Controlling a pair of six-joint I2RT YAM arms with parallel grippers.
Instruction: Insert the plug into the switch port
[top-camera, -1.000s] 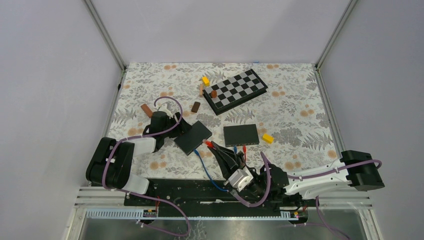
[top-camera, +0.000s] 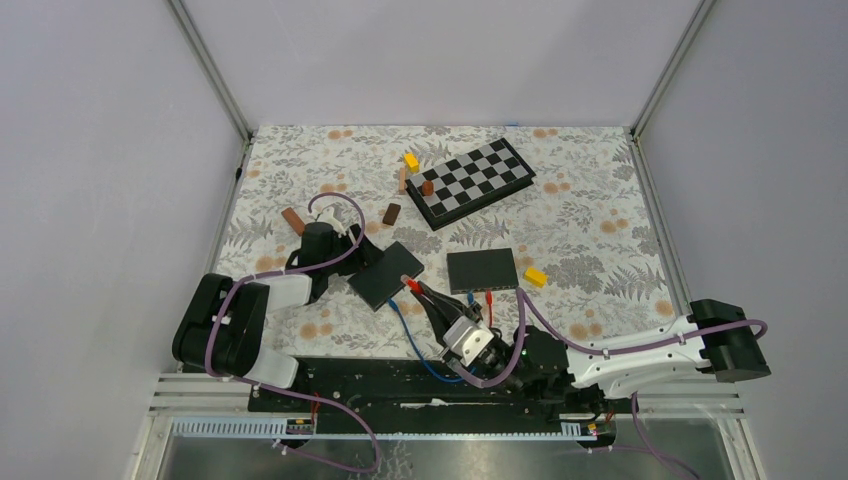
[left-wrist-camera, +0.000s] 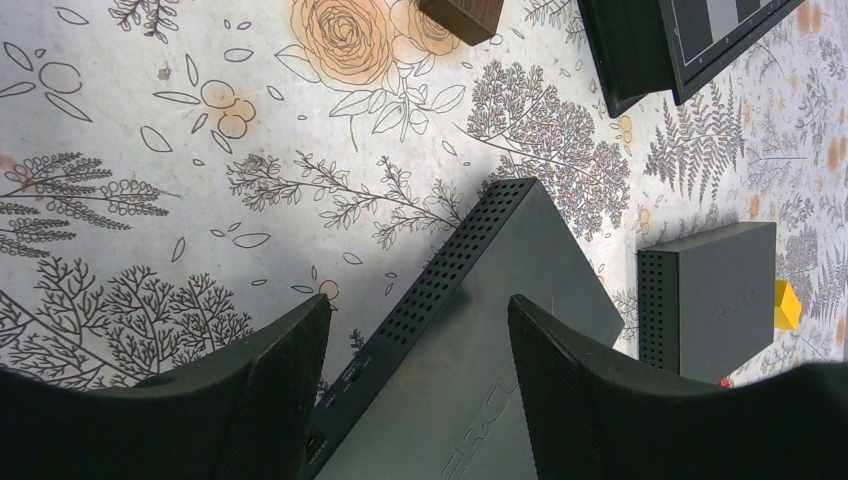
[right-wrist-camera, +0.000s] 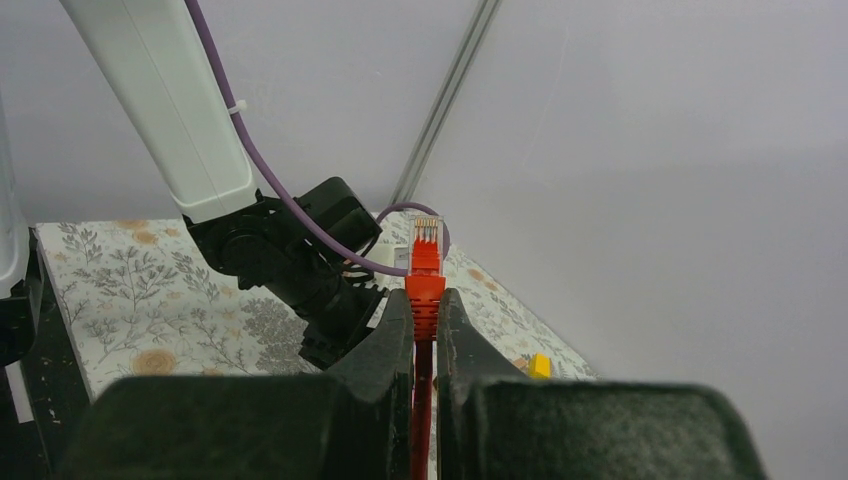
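A red cable's clear-tipped plug (right-wrist-camera: 426, 243) points up from my right gripper, which is shut on it; its gold contacts face the right wrist camera. From above, this red plug (top-camera: 410, 284) shows just right of the left black switch (top-camera: 386, 275), apart from its ports as far as I can tell. My left gripper (top-camera: 372, 255) is at that switch's far left corner. In the left wrist view its fingers (left-wrist-camera: 290, 350) stand apart, with the switch (left-wrist-camera: 545, 275) showing between and beyond them. Whether they touch it, I cannot tell.
A second switch (top-camera: 482, 270) lies to the right with blue and red plugs at its front edge. A blue cable (top-camera: 412, 342) runs from the left switch. Behind are a chessboard (top-camera: 470, 183), a dark block (top-camera: 391, 214) and a yellow block (top-camera: 535, 276).
My right gripper and the red plug have shifted slightly to the left, and the right wrist has turned a little. The left arm shows no visible movement.
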